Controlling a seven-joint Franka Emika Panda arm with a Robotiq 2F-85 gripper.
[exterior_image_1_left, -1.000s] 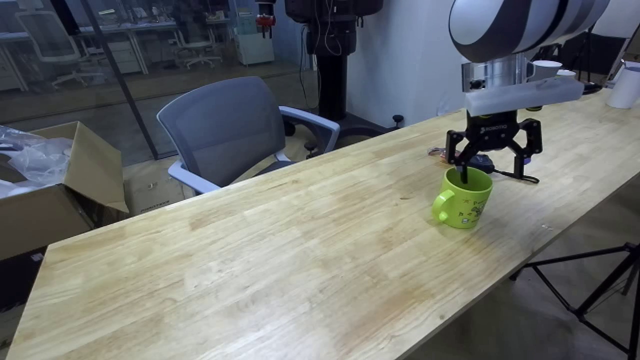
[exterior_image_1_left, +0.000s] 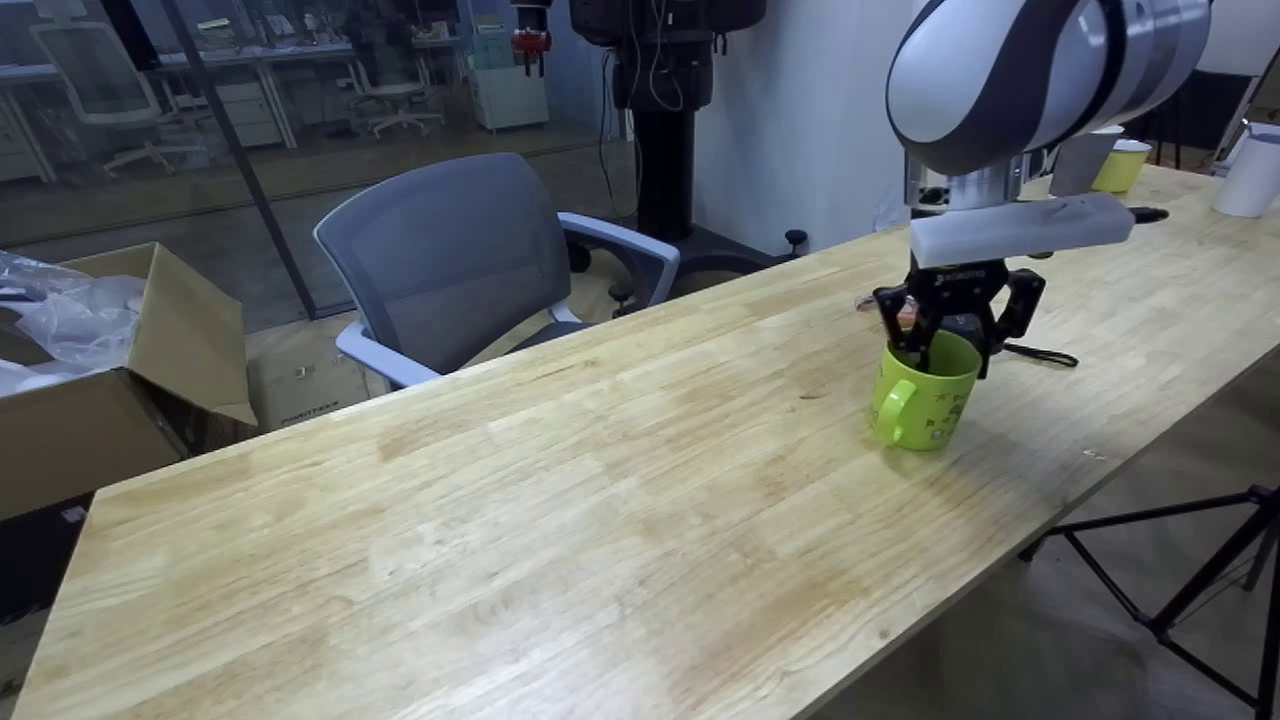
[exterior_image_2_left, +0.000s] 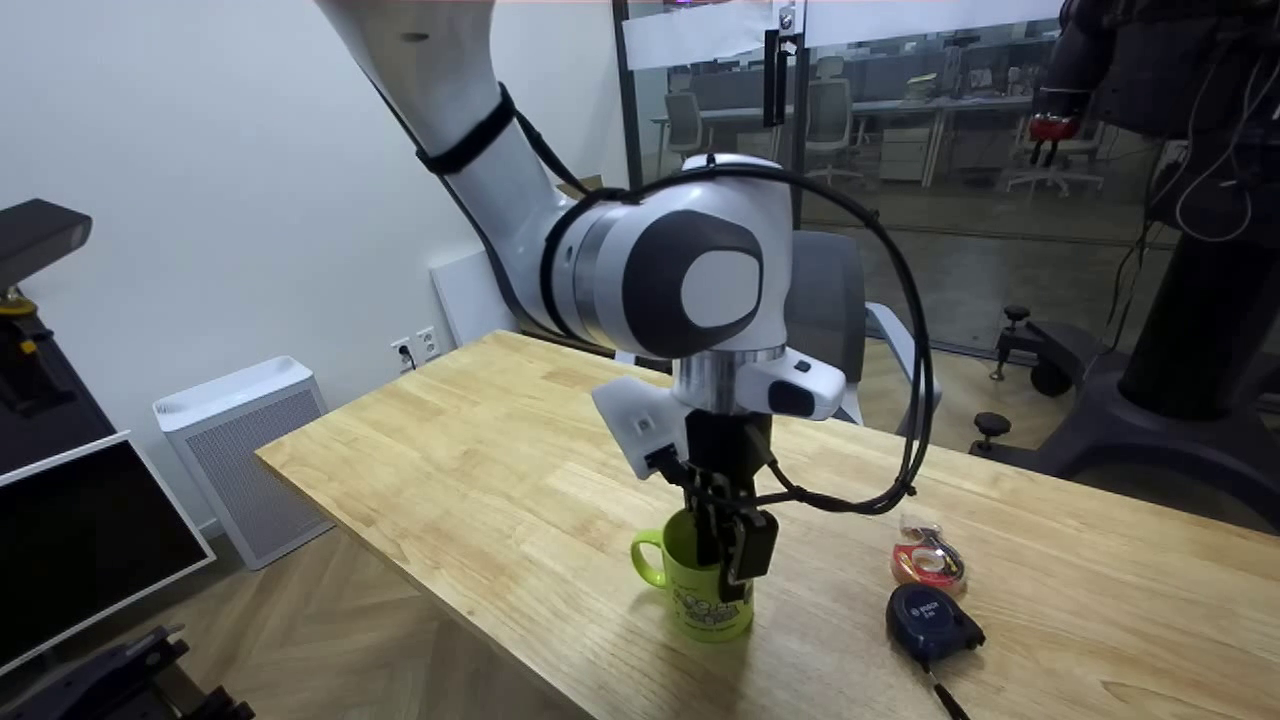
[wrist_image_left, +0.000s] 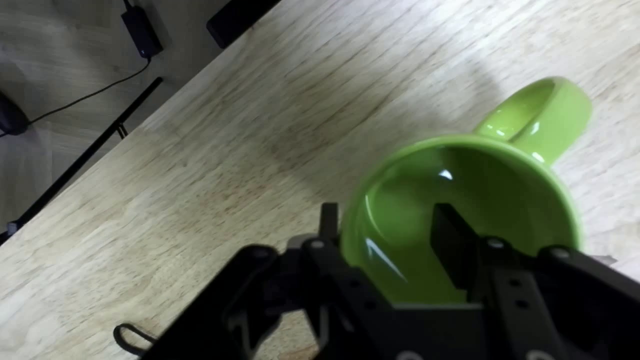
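A lime-green mug (exterior_image_1_left: 921, 402) with printed figures stands upright on the wooden table, its handle turned toward the lower left in exterior view 1. My gripper straddles the mug's wall on the side away from the handle. One finger (wrist_image_left: 448, 240) reaches down inside the mug, while the other finger (wrist_image_left: 328, 222) is outside, close against the rim. The fingers are part open, with a gap between the inner finger and the wall. In exterior view 2, the outer finger covers part of the mug (exterior_image_2_left: 708, 608).
A dark tape measure (exterior_image_2_left: 930, 624) with a strap and a red tape dispenser (exterior_image_2_left: 927, 564) lie on the table beside the mug. Cups (exterior_image_1_left: 1120, 168) stand at the far end. The table (exterior_image_1_left: 480, 540) is bare on the handle side.
My gripper has come lower and leftward over the mug, and its fingers have drawn closer together. The mug has turned and shifted slightly.
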